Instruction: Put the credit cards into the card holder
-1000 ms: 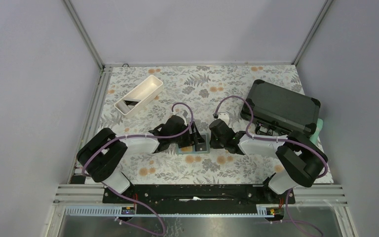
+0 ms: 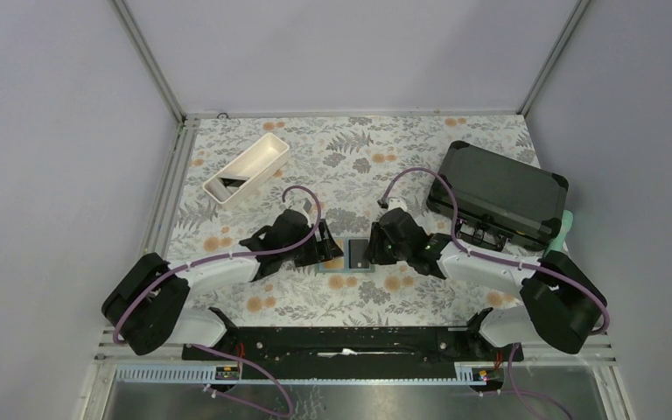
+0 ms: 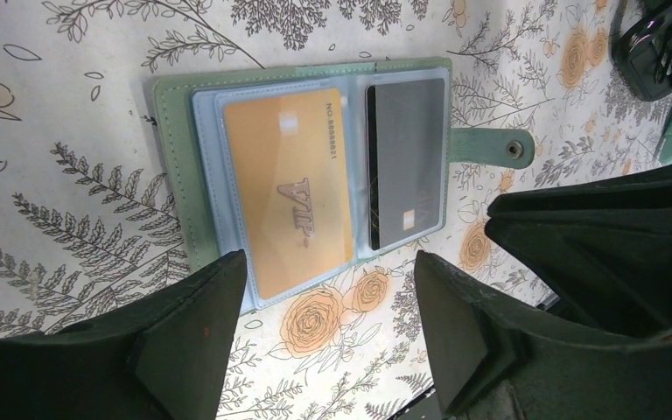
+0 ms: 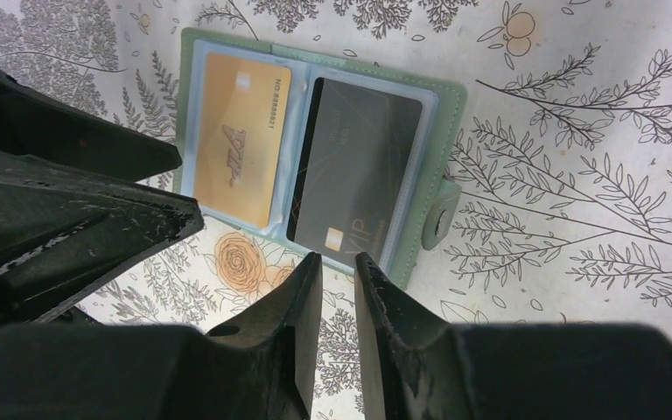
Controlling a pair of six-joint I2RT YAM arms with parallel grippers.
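The green card holder lies unfolded on the patterned cloth with clear sleeves on both halves. A gold VIP card rests in its left sleeve. In the right sleeve sits a black card, a little of its dark inner edge uncovered. My left gripper is open above the front of the left half, nothing between its fingers. By the front of the black card, my right gripper has its fingertips a narrow gap apart, with nothing visible between them. From the right side extends a snap strap.
A white tray with dark and pale items stands at the back left. The dark case fills the right side, a mint-green object beside it. Cloth behind the holder is clear. Both grippers are close together.
My left gripper has moved left, uncovering the black card in the top view. The right gripper came slightly left over the holder's right edge.
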